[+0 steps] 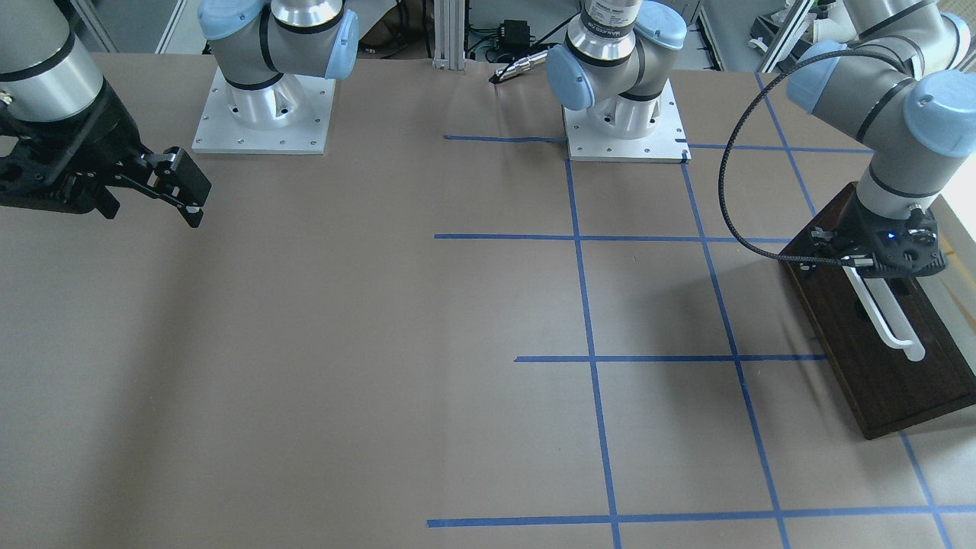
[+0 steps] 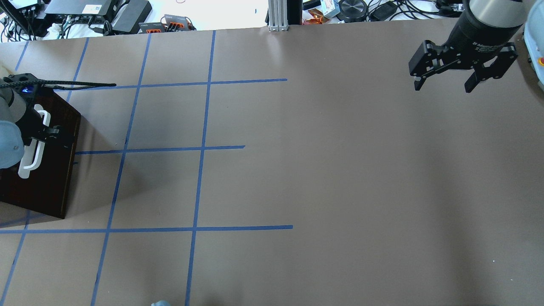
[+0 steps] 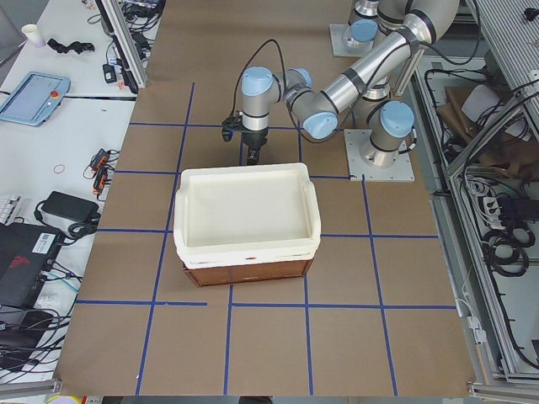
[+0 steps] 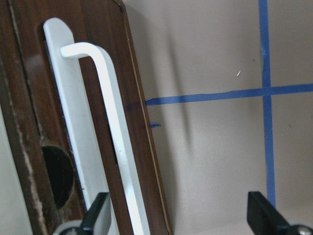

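A dark wooden box (image 1: 869, 375) with a long white handle (image 1: 883, 316) on its face stands at the right in the front view and at the left in the top view (image 2: 56, 178). My gripper (image 1: 874, 256) is low over the handle's far end. In the left wrist view it is open (image 4: 177, 220), the handle's bar (image 4: 117, 122) passing beside the left finger, and a dark round hole shows in the wood left of the handle. In the left view a white tray (image 3: 244, 175) tops the box, which hides part of the gripper.
Blue tape grid lines cross the table (image 1: 366, 320), which is clear in the middle. Another arm's black gripper (image 2: 459, 63) hangs at the other side. The two arms' own bases (image 1: 627, 146) stand along the far edge.
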